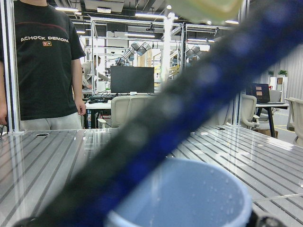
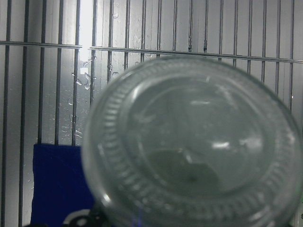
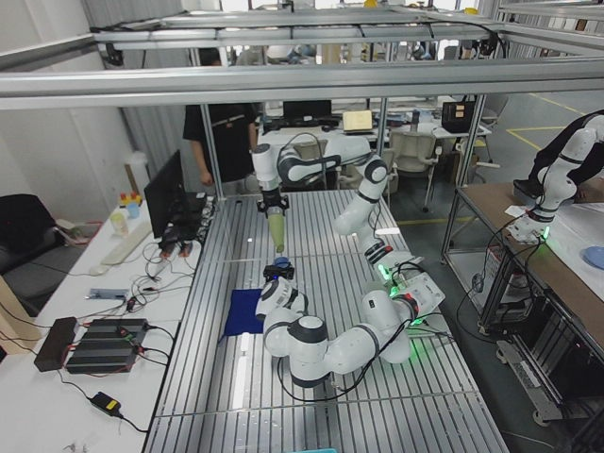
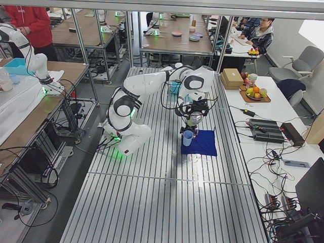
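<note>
A tall green bottle [image 3: 276, 231] hangs tilted from my right gripper [image 3: 273, 204], which is shut on it; in the right wrist view its clear round base [image 2: 191, 142] fills much of the frame. Below it a blue cup [image 4: 187, 139] is held upright in my left gripper [image 3: 279, 272], shut on it; the cup's rim [image 1: 236, 198] shows low in the left wrist view, behind a blurred dark band. The bottle's lower end is just above the cup. A dark blue cloth [image 3: 242, 311] lies on the slatted metal table [image 4: 152, 202] beneath.
White side tables with cables, monitor and power units [image 3: 99, 349] line one side, with a fruit tray [image 4: 257, 95] there too. Other arms work at a brown bench [image 3: 576, 283]. A person [image 1: 45, 66] stands beyond the table's far edge.
</note>
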